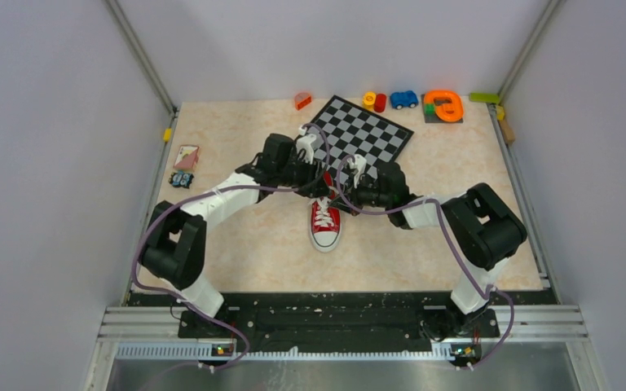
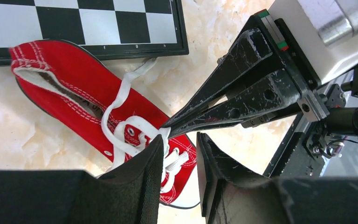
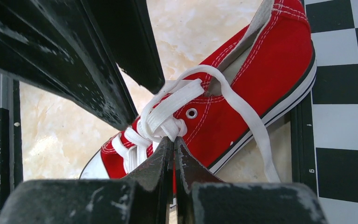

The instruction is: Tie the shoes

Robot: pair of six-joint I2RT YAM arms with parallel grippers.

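Note:
A red canvas shoe (image 1: 326, 226) with a white toe lies on the table, its tongue end by the checkered board. White laces (image 3: 179, 100) are looped and crossed over its front. My right gripper is shut at the knot area, with a bit of white lace pinched at its tips. Above the shoe, my left gripper stands part open; nothing sits between its fingers, and the laces show beyond them. One loose lace end (image 3: 261, 140) trails over the shoe's side toward the board. From above, the arms partly cover the shoe's upper half.
The checkered board (image 1: 357, 134) lies close behind the shoe. Toy blocks (image 1: 375, 101), a blue car (image 1: 404, 99) and an orange ring (image 1: 443, 106) line the back edge. Small toys (image 1: 184, 167) rest at far left. The front table is free on both sides of the shoe.

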